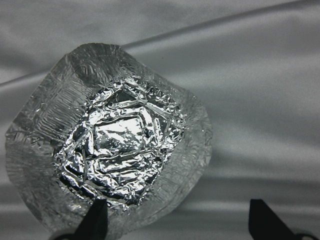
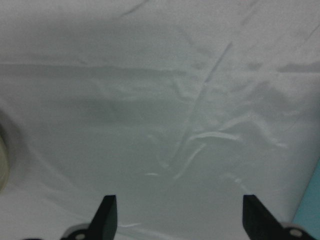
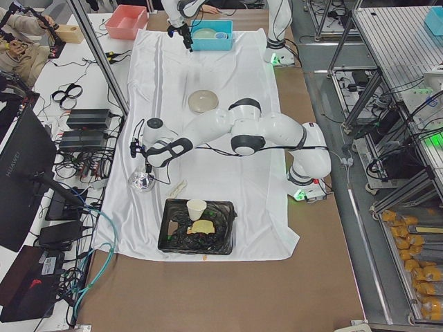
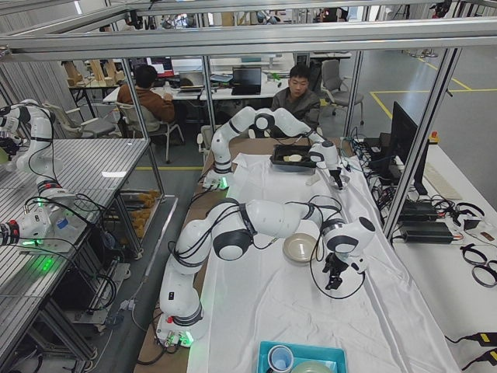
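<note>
A crumpled silver foil piece (image 3: 142, 181) with a translucent crinkled rim lies on the white cloth (image 3: 194, 62); it fills much of the left wrist view (image 1: 125, 135). My left gripper (image 3: 147, 166) hangs right over it, fingers apart with nothing between them, one tip overlapping its near edge in the left wrist view (image 1: 177, 220). My right gripper is open over bare cloth at the far end, with a pale round edge at its left and blue at its right.
A black tray (image 3: 173, 242) holds a white cup (image 3: 196, 207) and a yellow piece (image 3: 202, 228). A pale strip lies above it. A beige plate (image 3: 203, 100) sits mid-cloth; a blue bin (image 4: 264, 357) with dishes stands at the far end.
</note>
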